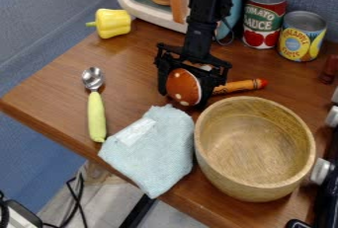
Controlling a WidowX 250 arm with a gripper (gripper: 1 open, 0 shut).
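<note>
My black gripper point(188, 69) hangs low over the middle of the wooden table, around an orange round object point(184, 87) with white marks. An orange stick-like piece point(240, 87) lies just to its right. Whether the fingers are closed on the orange object is unclear. A wooden bowl point(254, 148) stands in front, and a folded light-blue cloth point(145, 153) lies to its left.
A spoon with a pale green handle point(97, 109) lies at left. A yellow pepper point(111, 23), a toy microwave point(142, 3) and cans point(263, 18) stand at the back. Bottles line the right edge. The left tabletop is fairly clear.
</note>
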